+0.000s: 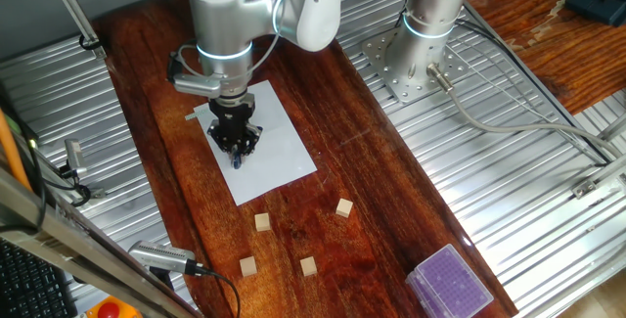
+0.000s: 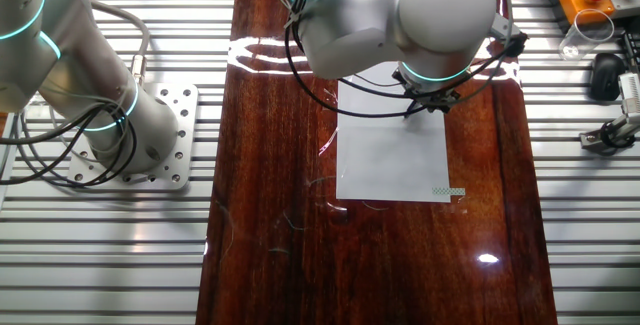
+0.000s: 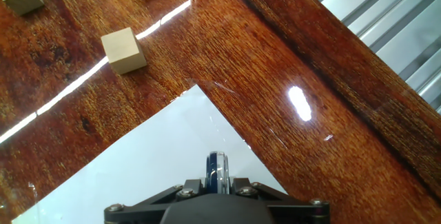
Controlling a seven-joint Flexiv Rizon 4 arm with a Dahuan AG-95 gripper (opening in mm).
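Note:
My gripper [image 1: 236, 150] is over the white sheet of paper [image 1: 278, 152], near the sheet's left edge in exterior view 1. In the wrist view, its fingers are shut on a slim dark-blue and clear pen [image 3: 218, 171], which points away from the gripper. The pen's tip cannot be made out, so whether it touches the paper is unclear. No marks show on the visible part of the sheet. Exterior view 2 has the arm hiding most of the gripper above the far part of the paper [image 2: 392, 160].
Several wooden cubes, one nearest the sheet [image 1: 262, 222] and one to its right [image 1: 344, 207], lie on the brown table. A purple-topped box [image 1: 452, 283] sits by the table's edge. Bare wood [image 2: 390, 265] extends beyond the paper. My own arm's base [image 1: 411, 64] stands alongside.

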